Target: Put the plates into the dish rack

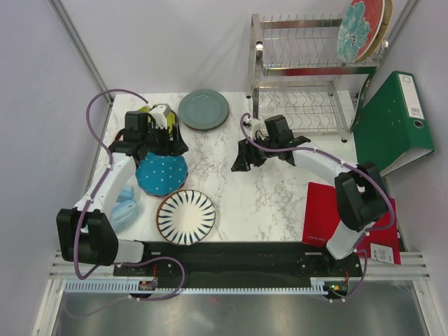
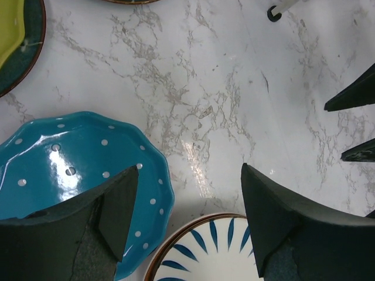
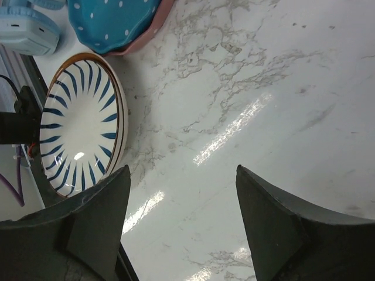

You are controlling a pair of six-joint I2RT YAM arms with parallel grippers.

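Two round plates, one with a turquoise and red pattern, stand at the right end of the rack's upper tier. The metal dish rack is otherwise empty. On the table lie a grey-green plate, a blue dotted plate and a white blue-striped plate. Partly covered by the left arm is a yellow plate. My left gripper, open and empty, hangs above the blue plate's upper right edge. Over bare marble in front of the rack, my right gripper is open and empty too.
A green binder stands right of the rack, and a red folder lies at the front right. Light blue slippers sit at the left edge. Open marble lies at the table's centre.
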